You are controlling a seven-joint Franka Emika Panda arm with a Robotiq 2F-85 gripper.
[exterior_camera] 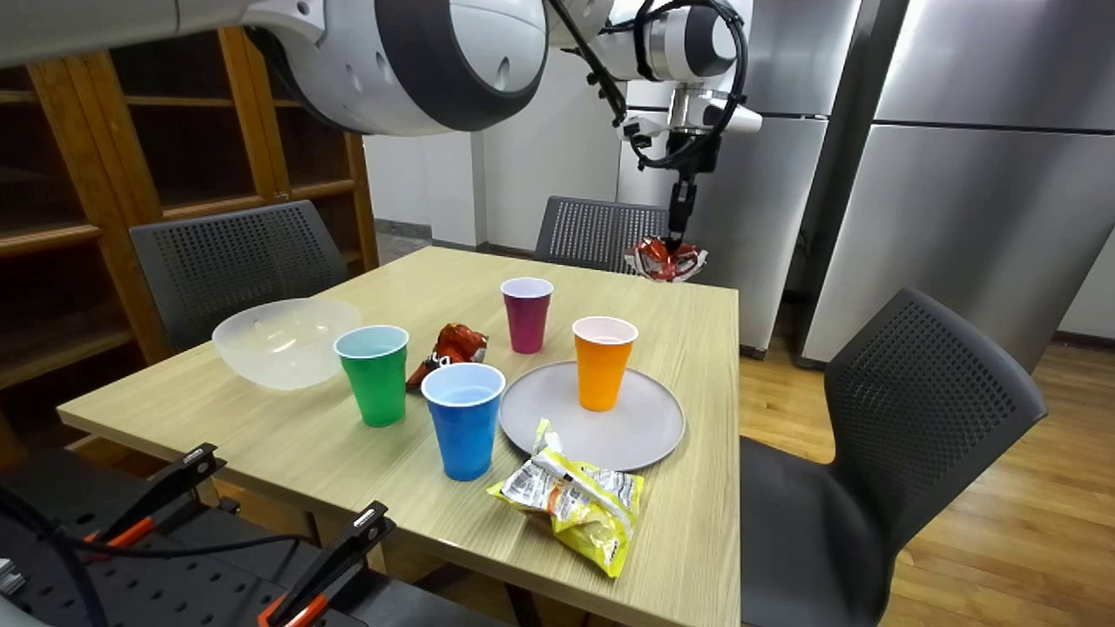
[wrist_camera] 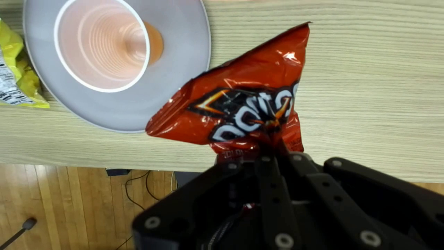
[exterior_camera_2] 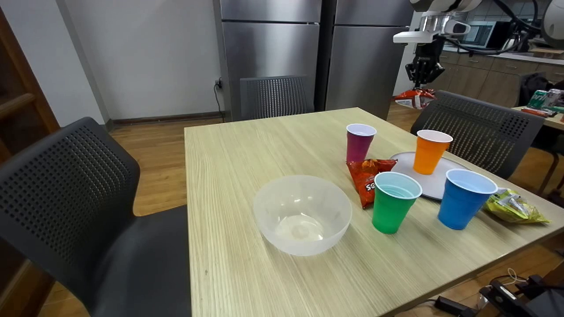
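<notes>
My gripper is shut on a red Doritos bag (wrist_camera: 245,108), pinching its crumpled middle so that both sides flare out. In exterior view 1 the bag (exterior_camera: 665,260) hangs in the air around the table's far right corner, apart from everything else. Exterior view 2 has the same bag (exterior_camera_2: 415,98) hanging under the gripper (exterior_camera_2: 419,86), with a chair behind it. The fingertips are partly hidden by the bag's folds.
An orange cup (exterior_camera: 604,364) stands on a grey plate (exterior_camera: 660,423), with a yellow bag (exterior_camera: 585,507) in front. Blue (exterior_camera: 462,423), green (exterior_camera: 374,376) and purple (exterior_camera: 527,315) cups surround another red bag (exterior_camera: 456,345). A frosted bowl (exterior_camera_2: 302,216) stands apart. The table's far part is clear.
</notes>
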